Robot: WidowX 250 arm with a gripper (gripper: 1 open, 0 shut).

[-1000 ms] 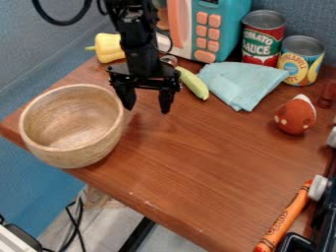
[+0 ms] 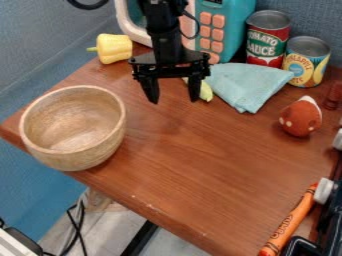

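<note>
My black gripper (image 2: 174, 92) hangs over the back middle of the wooden table (image 2: 187, 170), its two fingers apart, above a small yellow banana-like object (image 2: 205, 91) that is partly hidden behind it. A wooden bowl (image 2: 72, 128) sits at the left. A light blue cloth (image 2: 250, 85) lies just right of the gripper.
Tomato sauce can (image 2: 267, 38), yellow-labelled can (image 2: 306, 61) and toy microwave (image 2: 221, 25) stand at the back; yellow object (image 2: 114, 47) back left. A brown round toy (image 2: 301, 117) and orange crayon (image 2: 287, 225) are at the right. The table's middle and front are clear.
My gripper has moved back and to the right, rising in the view from beside the bowl toward the yellow object, which it now partly covers.
</note>
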